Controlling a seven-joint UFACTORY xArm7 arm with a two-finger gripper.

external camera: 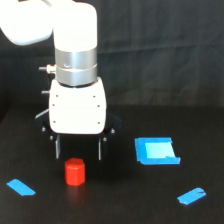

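A small red block (75,172) rests on the dark table at the lower left of the view. My gripper (78,152) points downward with its two thin dark fingers (99,150) spread well apart. It is open, and only dark background shows between the fingertips. In the picture the tips end just above the block, one to each side of it. How far the gripper stands from the block in height or depth, I cannot tell.
To the right lies a shallow blue tray or box (142,151) with a pale inside. A flat blue piece (21,187) is at the far left, and another blue piece (191,196) at the lower right. The table between the block and those pieces is clear.
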